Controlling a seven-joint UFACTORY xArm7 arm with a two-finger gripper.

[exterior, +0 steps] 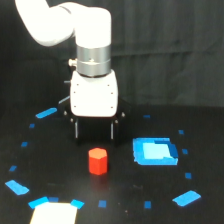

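Observation:
A small red block, six-sided in outline, stands on the dark table near the middle of the view. Behind it and a little higher hangs my gripper, pointing down. Its two dark fingers are spread wide apart, and nothing shows between them. How far the fingertips are from the block in depth is hard to judge.
To the right of the block lies a blue square with a white patch inside. A pale piece is at the front left edge. Blue strips and small blue marks dot the dark surface; the table around the block is otherwise clear.

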